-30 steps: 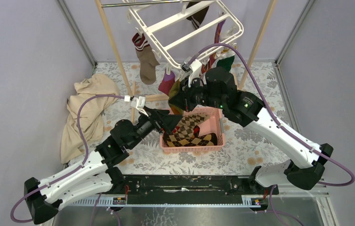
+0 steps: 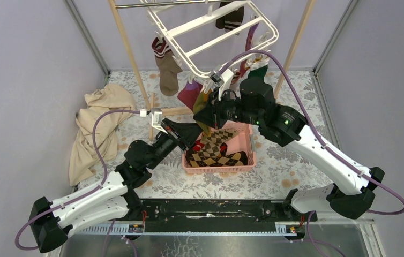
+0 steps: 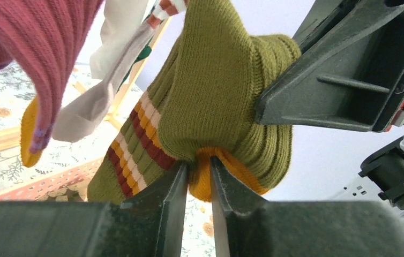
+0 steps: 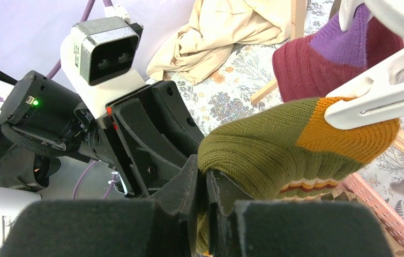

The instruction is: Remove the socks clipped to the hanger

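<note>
An olive sock with orange and striped bands (image 4: 264,144) hangs from a white clip (image 4: 371,110) of the hanger (image 2: 226,35); the clip still grips its orange end in the right wrist view. My right gripper is shut on the sock's ribbed olive part. From the lower left, my left gripper has come up to the same sock. Its fingertips stand slightly apart, with an orange part of the sock showing in the narrow gap. In the top view the arms largely cover the sock (image 2: 204,101).
A pink basket (image 2: 218,169) holding argyle socks stands below. Close beside the held sock hangs a maroon and purple sock (image 4: 323,59). A brown sock (image 2: 167,75) and several others hang from the hanger. Beige cloth (image 2: 95,126) lies at left.
My left gripper has moved slightly left and up against the sock, its fingers drawing closer together. The right gripper stays by the sock, shifted slightly right. Hanger and hanging socks sway a little.
</note>
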